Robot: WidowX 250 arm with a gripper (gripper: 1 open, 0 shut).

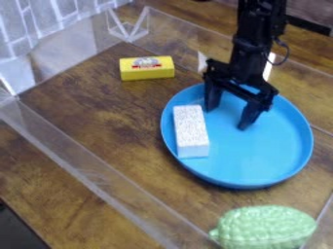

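Observation:
My black gripper [237, 98] is open, its fingers spread low over the back half of a round blue plate [247, 151]. A white speckled block [192, 131] lies on the plate's left side, apart from the gripper. Whether anything small sits between or behind the dark fingers, I cannot tell.
A yellow box [147, 68] lies on the wooden table [72, 117] at the back left. A green bumpy object [264, 228] is at the front right. A pale patterned cloth hangs at the back left. Clear plastic walls edge the area. The front left of the table is bare.

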